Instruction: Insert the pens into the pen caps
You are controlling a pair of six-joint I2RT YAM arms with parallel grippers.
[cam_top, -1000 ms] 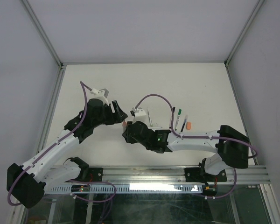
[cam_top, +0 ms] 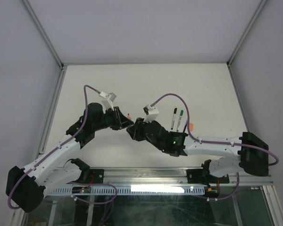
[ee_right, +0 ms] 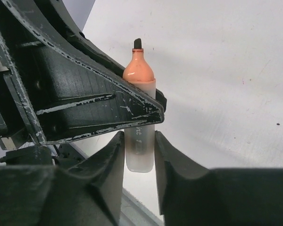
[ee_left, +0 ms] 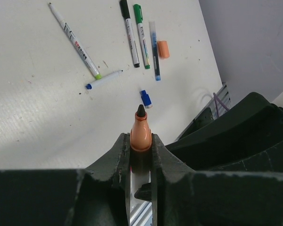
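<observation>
An orange pen [ee_left: 140,136] stands upright in the left wrist view, black tip up, held in the fingers of my left gripper. In the right wrist view its clear lower barrel shows below the left gripper's fingers, between the fingertips of my right gripper; whether these grip it is unclear. In the top view both grippers meet near the middle. On the table lie a white pen with green end [ee_left: 75,42], a black-capped pen [ee_left: 130,35], a green-capped pen [ee_left: 142,37], a blue pen [ee_left: 155,52] and a small white pen [ee_left: 105,79].
A small blue cap [ee_left: 145,98] and an orange piece [ee_left: 163,49] lie among the pens on the white table [cam_top: 146,80]. The back of the table is clear; grey walls stand around it.
Over the last second my right gripper has moved rightward in the top view, and my left gripper has moved slightly right, closing round the orange pen.
</observation>
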